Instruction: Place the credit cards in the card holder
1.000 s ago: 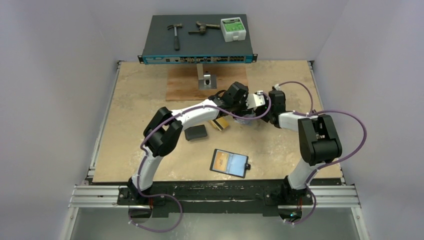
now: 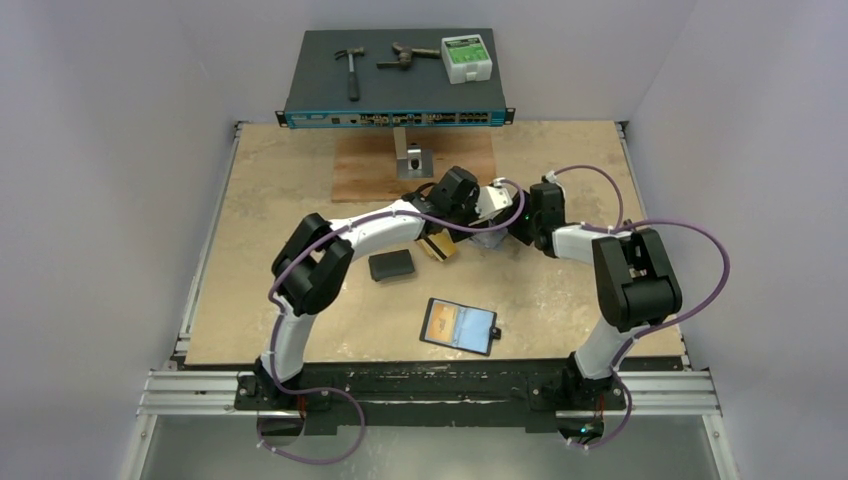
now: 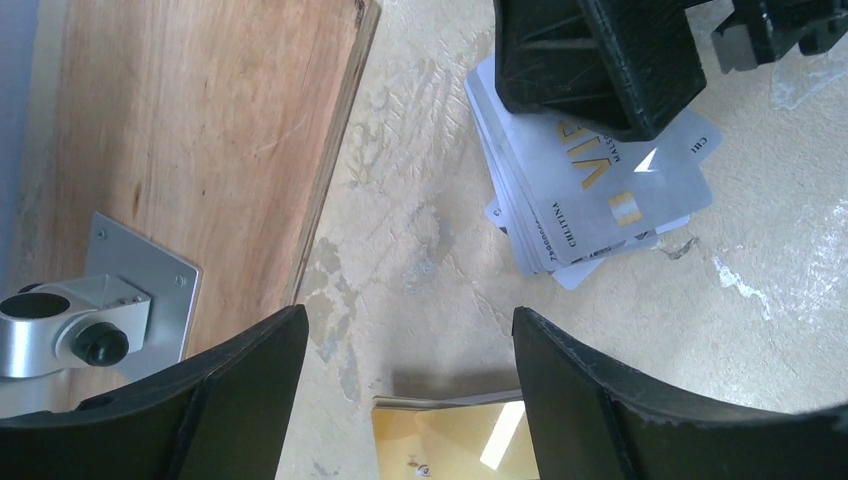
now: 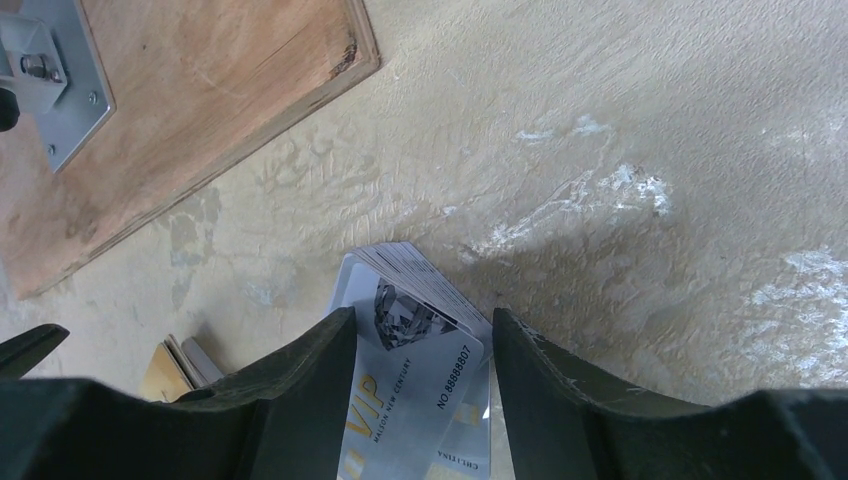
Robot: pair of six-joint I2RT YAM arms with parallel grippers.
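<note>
Silver cards lie in a slightly fanned stack on the table; in the right wrist view the top card [image 4: 405, 400] reads "VIP". My right gripper is at this stack, its fingers apart along the two sides; whether they press on it is unclear. My left gripper is open and empty, above the table left of the stack. Below it lie gold cards [image 3: 455, 440]. A flat black-edged case [image 2: 460, 326] with orange and blue faces and a side tab, perhaps the card holder, lies near the front. A dark block [image 2: 391, 265] lies left of the gold cards.
A wooden board [image 2: 350, 165] carrying a metal bracket [image 2: 414, 162] lies behind the cards. Further back stands a dark rack unit [image 2: 330, 80] with hammers and a white box [image 2: 467, 60] on top. The two grippers are close together; the table's left side is otherwise clear.
My left gripper has drawn back to the left. The right arm has shifted only slightly. The case and dark block have stayed in place.
</note>
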